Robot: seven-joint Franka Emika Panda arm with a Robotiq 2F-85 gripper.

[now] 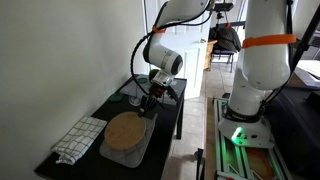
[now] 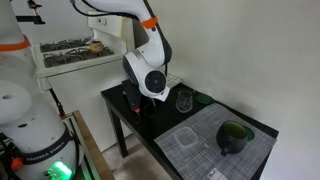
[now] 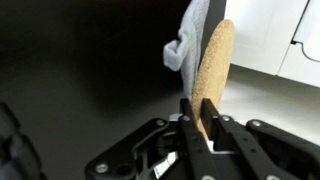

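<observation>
A round tan cork board (image 1: 126, 130) is at the near part of the dark counter, with a grey mat (image 1: 133, 155) showing below and around it. My gripper (image 1: 150, 104) is at the board's far edge. In the wrist view the cork board (image 3: 214, 65) appears nearly edge-on, its near end between the fingers of my shut gripper. Next to it hangs a strip of grey material (image 3: 187, 43); whether this is pinched too, I cannot tell. The second exterior view has the gripper in front of this area, and the board is hidden there.
A checkered cloth (image 1: 80, 140) lies left of the board by the wall. Past the arm stand a dark green pot (image 2: 234, 135) and a clear glass (image 2: 184, 100), with a pale translucent sheet (image 2: 182, 140) in front. A stove (image 2: 66, 50) is in the far corner.
</observation>
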